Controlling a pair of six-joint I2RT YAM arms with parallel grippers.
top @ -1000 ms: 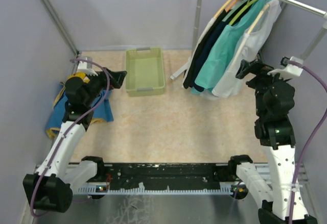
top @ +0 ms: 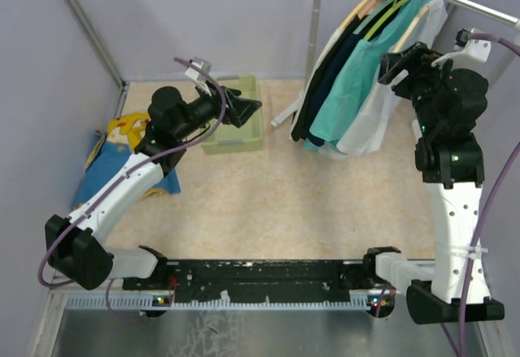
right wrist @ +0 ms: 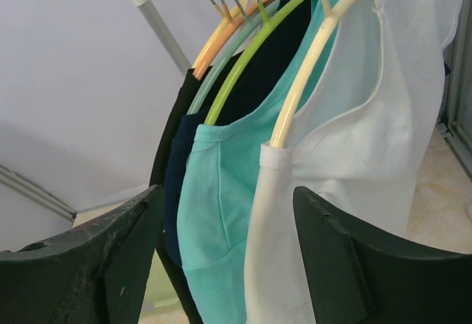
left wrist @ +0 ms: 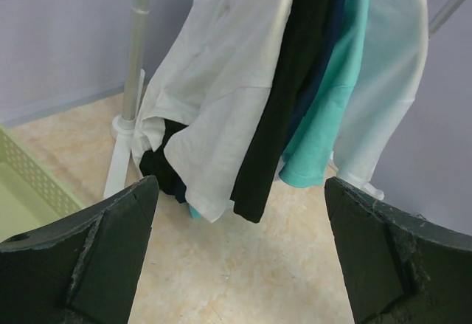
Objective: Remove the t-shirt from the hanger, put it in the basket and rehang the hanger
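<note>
Several shirts on hangers hang from a rail at the top right: a white shirt [right wrist: 346,184] on a cream hanger [right wrist: 302,73] in front, then a teal shirt [top: 349,89], navy and black ones behind. My right gripper [top: 394,68] is by the front white shirt; in the right wrist view its parted fingers flank the shirts just below the hangers, nothing clearly held. My left gripper [top: 244,105] stands open above the green bin, facing the hanging shirts, which show ahead in the left wrist view.
The green bin [top: 231,143] sits at the back middle. A yellow and blue cloth [top: 106,170] lies at the left. The rack's white post [left wrist: 135,58] stands behind the shirts. The table's middle is clear.
My left arm has moved right and up toward the shirts, over the bin. My right arm has risen higher along the rail side.
</note>
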